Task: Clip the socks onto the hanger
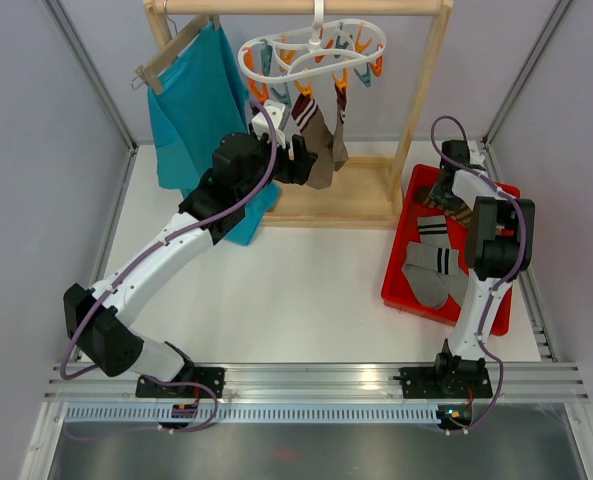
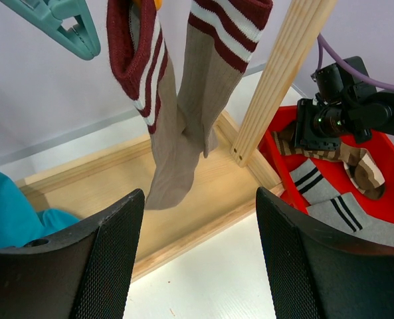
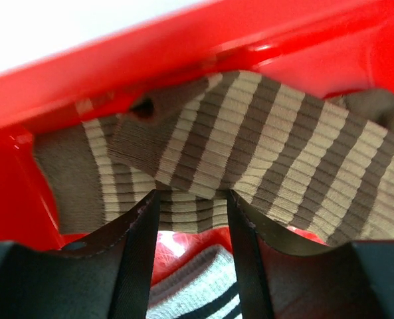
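Two brown socks hang from clips on the white hanger [image 1: 313, 50]; the left wrist view shows one sock [image 2: 147, 86] and the other sock [image 2: 213, 63] with white-banded cuffs. My left gripper stands open in front of them, nothing between its fingers. In the red bin, striped brown socks [image 3: 263, 143] lie partly over one another along the wall. Directly above their edge, my right gripper has its fingers apart, the striped fabric showing behind the gap. Whether the fingertips touch it, I cannot tell. Grey socks [image 1: 428, 272] lie lower in the bin.
The red bin's wall [image 1: 394, 270] borders the right work area. A wooden frame [image 1: 419, 100] carries the hanger, and a blue cloth [image 1: 191, 110] hangs to its left. The white table [image 1: 296, 300] is bare in the middle.
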